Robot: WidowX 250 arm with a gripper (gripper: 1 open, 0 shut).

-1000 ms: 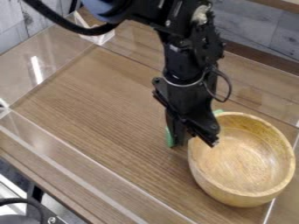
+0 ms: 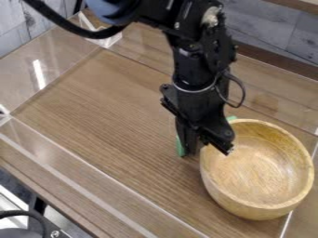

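Observation:
The black gripper [image 2: 199, 139] points down at the left rim of a light wooden bowl [image 2: 255, 172], low over the table. A small green object [image 2: 181, 147] shows just left of its fingertips and behind it, mostly hidden. Whether anything is between the fingers is hard to see; they look close together.
The wooden table [image 2: 93, 139] is mostly clear to the left and front left. A low wall stands at the back, and a black cable lies at the lower left corner.
The gripper has shifted very slightly over the last second; the bowl looks unmoved.

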